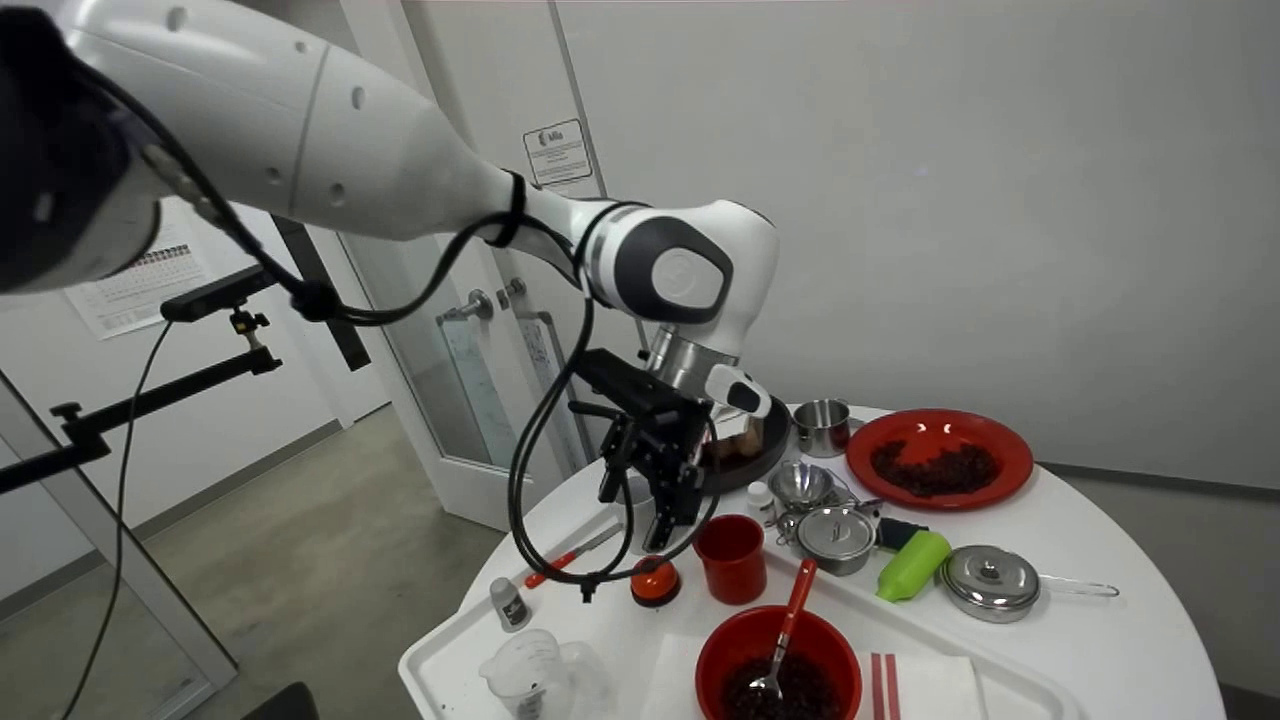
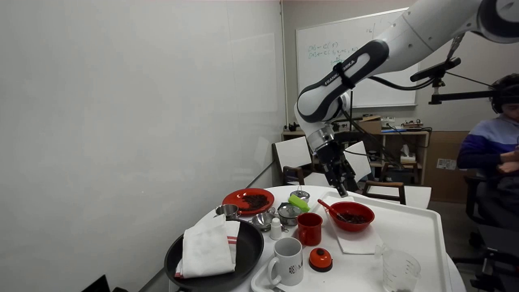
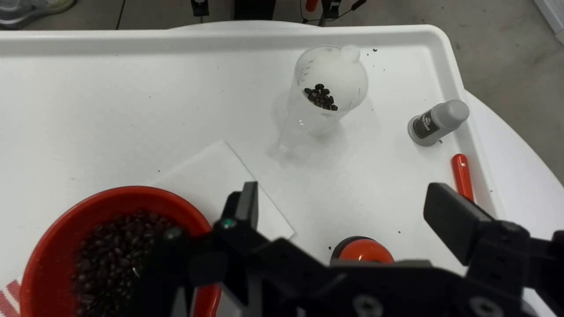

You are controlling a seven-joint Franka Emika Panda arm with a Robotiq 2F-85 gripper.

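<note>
My gripper is open above the white tray (image 3: pixel 132 42), its fingers (image 3: pixel 447 216) spread with nothing between them. Below, in the wrist view, a red-and-black dome-shaped item (image 3: pixel 365 250) shows partly behind the gripper body. A red bowl of dark beans (image 3: pixel 113 259) lies at lower left, partly covered by the left finger. A clear measuring cup (image 3: pixel 330 119) with a few beans stands at the top middle. A grey-capped shaker (image 3: pixel 439 122) and a red handle (image 3: pixel 461 177) are at the right. In exterior view 2, a spoon with a red handle (image 2: pixel 328 207) rests in the bowl.
A red mug (image 2: pixel 309 229), white mug (image 2: pixel 288 263) and frying pan holding a cloth (image 2: pixel 206 248) stand nearby. Metal pots, a green item (image 1: pixel 914 564) and a red plate of beans (image 1: pixel 939 422) crowd the far side. The tray's upper left is bare in the wrist view.
</note>
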